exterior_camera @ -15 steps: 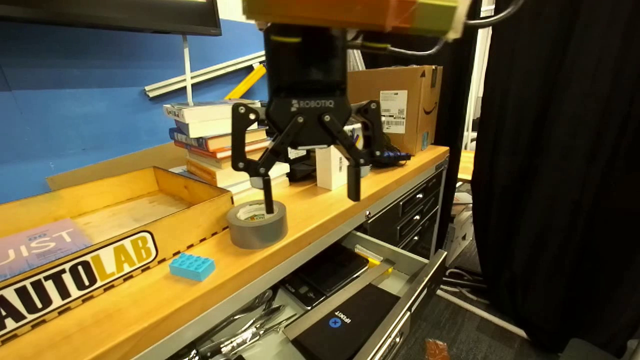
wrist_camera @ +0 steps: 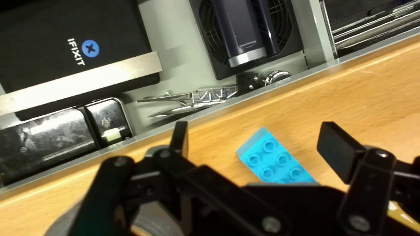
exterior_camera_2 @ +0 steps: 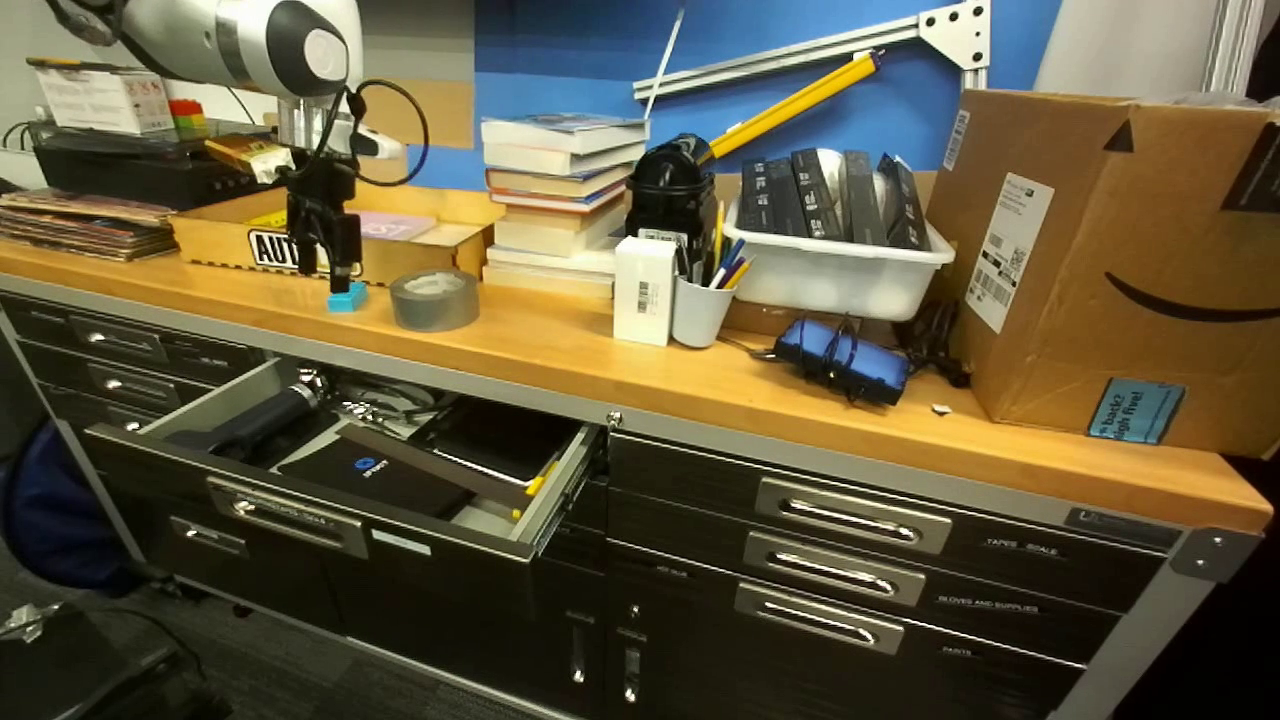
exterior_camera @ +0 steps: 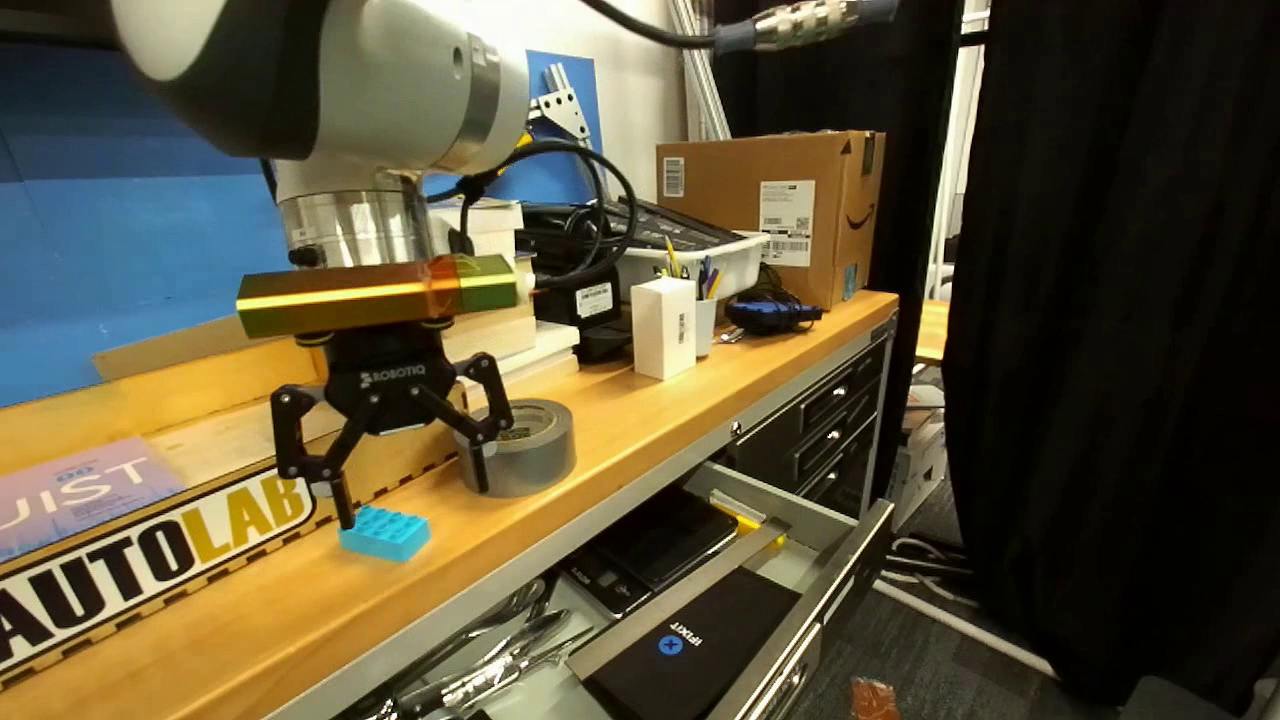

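Note:
A light blue toy brick (exterior_camera: pixel 385 535) lies on the wooden bench top, beside the roll of grey duct tape (exterior_camera: pixel 529 454). My gripper (exterior_camera: pixel 414 500) is open above the bench near the brick, its fingers spread wide. In the wrist view the brick (wrist_camera: pixel 274 157) shows between the two fingers of the gripper, with bare wood visible on both sides; the palm linkage hides its lower end. Nothing is held. From the front, the brick (exterior_camera_2: pixel 348 299) appears just below the fingertips.
An open drawer (exterior_camera_2: pixel 312 492) with tools and a black iFixit case (exterior_camera: pixel 692 642) juts out below the bench edge. Behind the brick stands the wooden AUTOLAB tray (exterior_camera_2: pixel 450 246). Stacked books (exterior_camera_2: pixel 564 198) and a white box (exterior_camera_2: pixel 644 292) are further right.
My gripper has moved left and away from the camera, from above the tape and drawer side to near the brick. It stays open; the brick, tape and drawer have not moved.

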